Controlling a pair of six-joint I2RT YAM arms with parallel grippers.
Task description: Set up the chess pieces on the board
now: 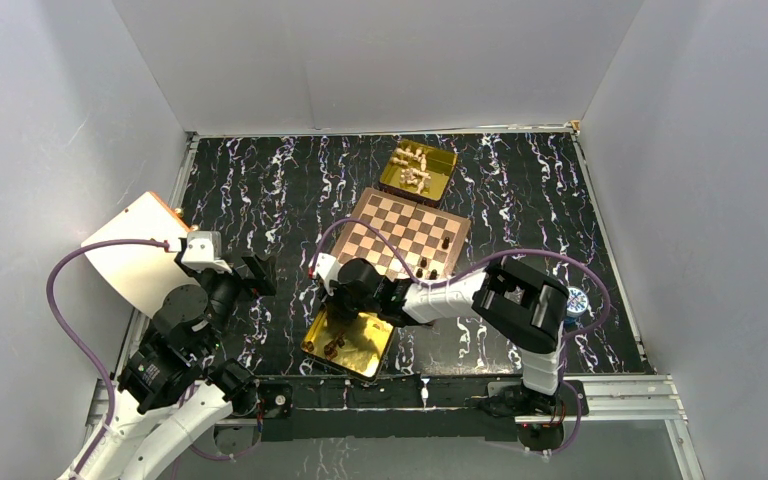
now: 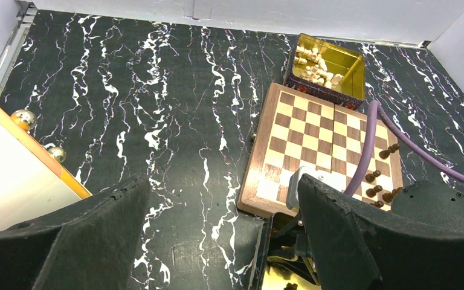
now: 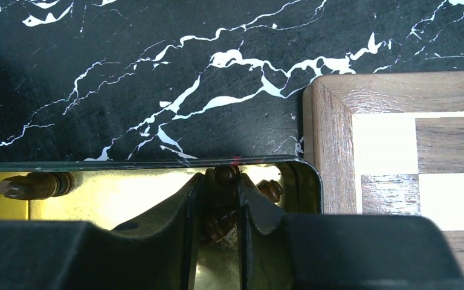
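The chessboard (image 1: 400, 225) (image 2: 302, 139) has a few dark pieces standing on its right part. In front of it is a gold tray (image 1: 360, 350) of dark pieces. My right gripper is down in that tray at its far edge, fingers close around a small dark piece (image 3: 226, 175); whether they grip it is unclear. Other dark pieces (image 3: 36, 186) lie to either side. My left gripper stands open and empty at the left of the table, facing the board.
A gold tray of light pieces (image 1: 417, 170) sits behind the board. A white board (image 1: 140, 250) with an orange edge is at left. The marble between it and the chessboard is clear.
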